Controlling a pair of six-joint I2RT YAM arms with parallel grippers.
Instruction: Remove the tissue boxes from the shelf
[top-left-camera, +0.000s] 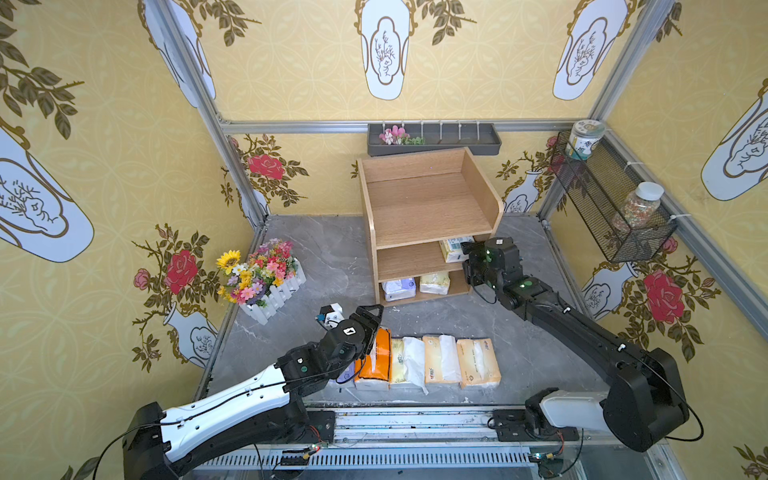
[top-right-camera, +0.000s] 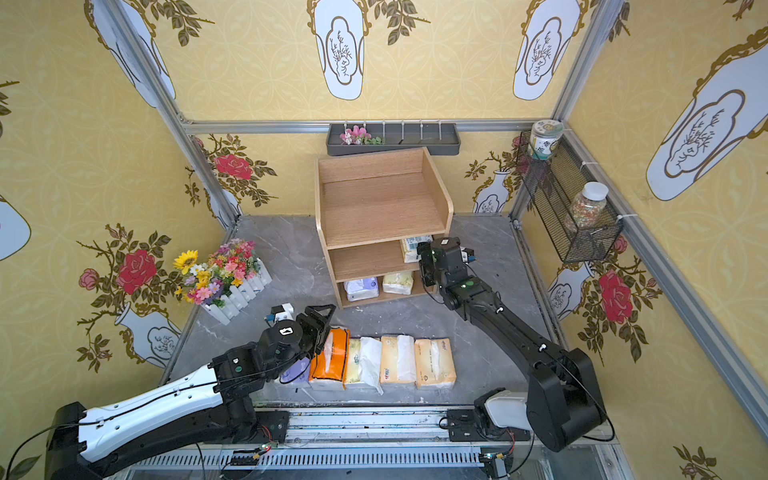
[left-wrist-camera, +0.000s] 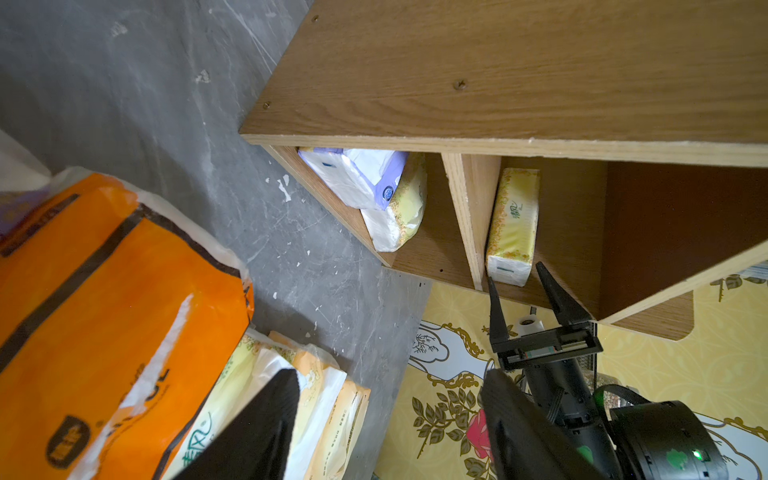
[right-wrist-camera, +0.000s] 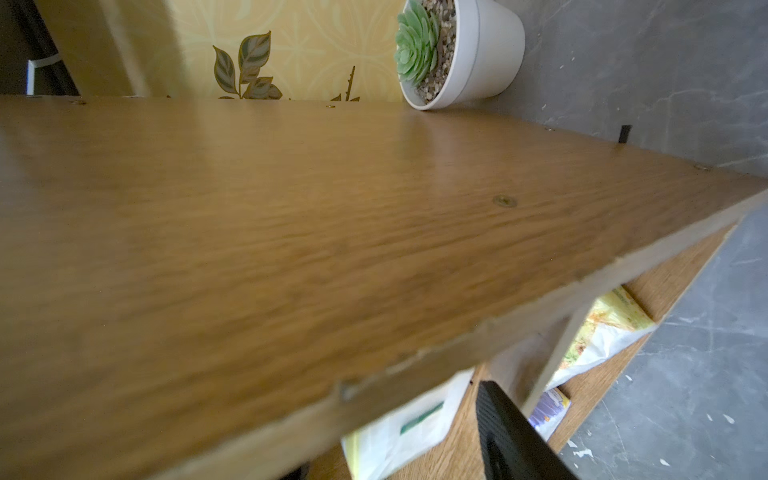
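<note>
On the middle level of the wooden shelf (top-left-camera: 424, 200) lies a yellow-and-white tissue pack (left-wrist-camera: 516, 216), near its right side. My right gripper stands open at the front of that pack, one finger to either side; the shelf's side panel hides part of this in the right wrist view. The bottom level holds a purple-and-white pack (left-wrist-camera: 356, 172) and a yellow-and-white one (left-wrist-camera: 400, 212). My left gripper is part open, nothing between its fingers, over the table by the orange pack (left-wrist-camera: 120, 320).
Tissue packs, such as the tan one (top-left-camera: 478, 362), lie in a row along the table's front. Flowers in a white planter (top-left-camera: 276, 292) stand left. A potted succulent (right-wrist-camera: 488, 48) sits beside the shelf. A wire basket (top-left-camera: 600, 200) hangs right.
</note>
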